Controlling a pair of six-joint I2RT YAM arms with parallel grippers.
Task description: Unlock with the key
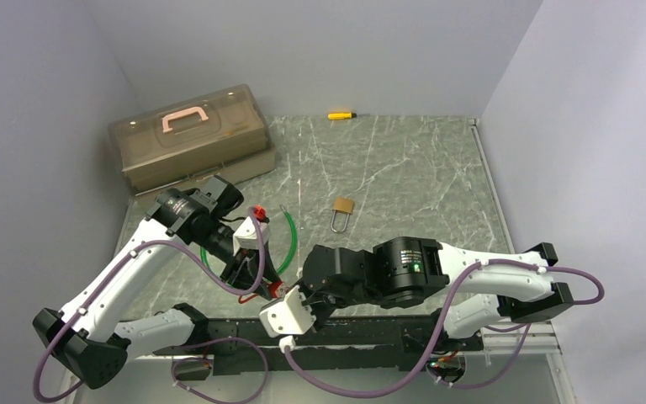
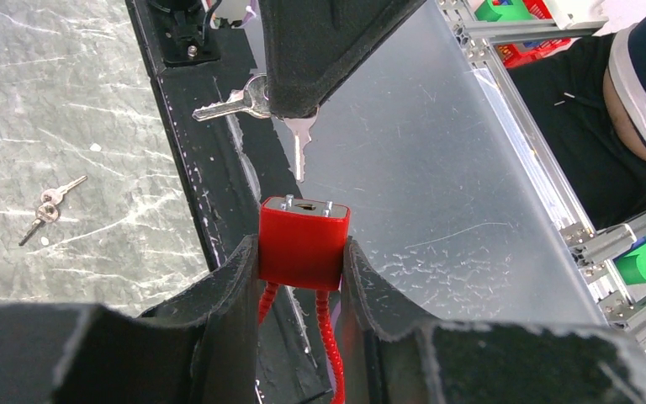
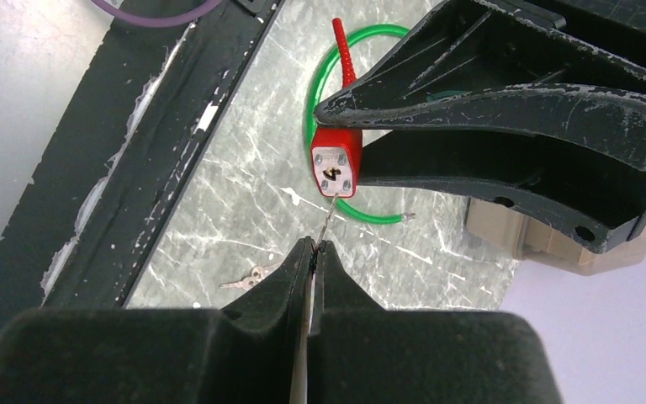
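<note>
A red lock (image 2: pixel 301 244) is held upright in my left gripper, its keyhole face up; in the top view it is at lower middle, partly covered by the arms. My right gripper is shut on a key (image 3: pixel 329 213), whose tip points at the lock's keyhole face, just below the keyhole in the right wrist view; whether it touches is unclear. In the left wrist view that key (image 2: pixel 299 147) hangs above the lock, with a second key (image 2: pixel 223 107) dangling beside it.
A brass padlock (image 1: pixel 343 206), green cable (image 1: pixel 292 240) and loose keys (image 2: pixel 49 204) lie on the marble surface (image 1: pixel 412 177). A toolbox (image 1: pixel 193 139) stands back left, a yellow screwdriver (image 1: pixel 341 116) at the back. The back right is clear.
</note>
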